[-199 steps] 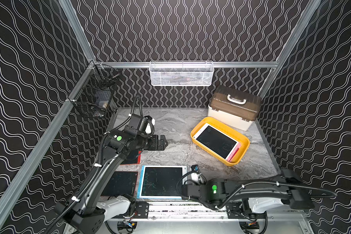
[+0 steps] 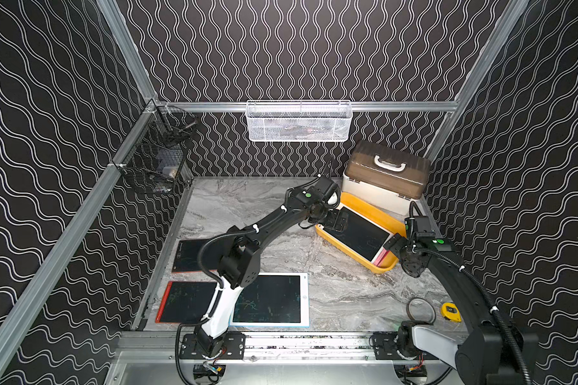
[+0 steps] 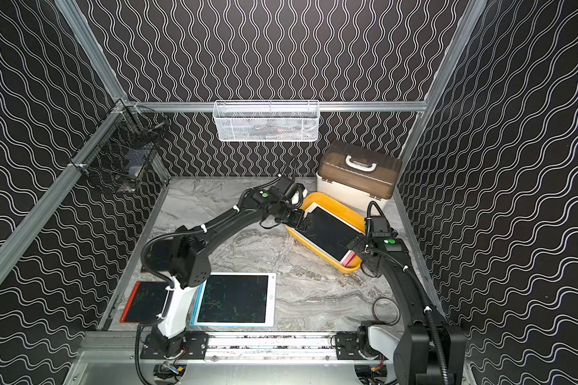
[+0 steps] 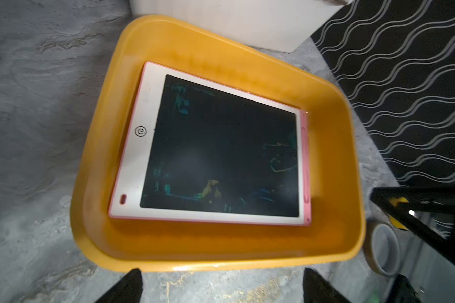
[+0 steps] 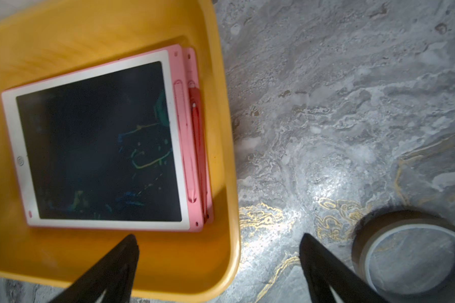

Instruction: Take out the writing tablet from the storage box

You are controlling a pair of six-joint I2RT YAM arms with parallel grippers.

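Observation:
The storage box, a yellow tray, holds a white-and-pink writing tablet lying flat, dark screen up. Under its pink end, in the right wrist view, a second pink edge with a red stylus sticks out. My left gripper hangs at the tray's left end, its fingers wide with nothing between them; in the left wrist view the fingers show at the bottom. At the opposite end my right gripper is also open and empty, by the tablet's pink edge. Neither touches the tablet.
A brown-lidded case stands right behind the tray. A tape roll and a yellow tape measure lie to the front right. A blue-and-white tablet and two red-edged ones lie front left. The centre table is clear.
My left gripper has swung right across the table to the tray's left end. My right arm has moved from the front up to the tray's right end. Tray and tablet have not moved.

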